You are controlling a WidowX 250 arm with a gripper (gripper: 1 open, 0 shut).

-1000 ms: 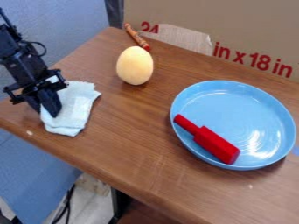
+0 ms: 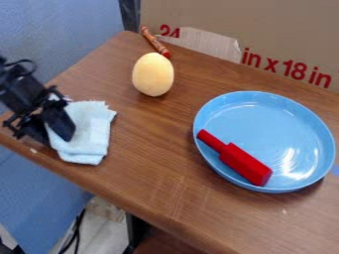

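My black gripper (image 2: 54, 124) reaches in from the left edge and is down on a folded white cloth (image 2: 86, 144) near the table's left edge. Its fingertips are dark and blurred against the cloth, so whether they are closed on it is unclear.
A blue plate (image 2: 272, 124) on the right holds a red object (image 2: 245, 164) with a handle. A yellow ball (image 2: 153, 74) and a brown stick (image 2: 155, 42) lie toward the back, before a cardboard box (image 2: 265, 30). The middle of the wooden table (image 2: 172, 159) is clear.
Since a second ago, my gripper and the cloth have moved slightly toward the near edge of the table. The plate and ball have not moved.
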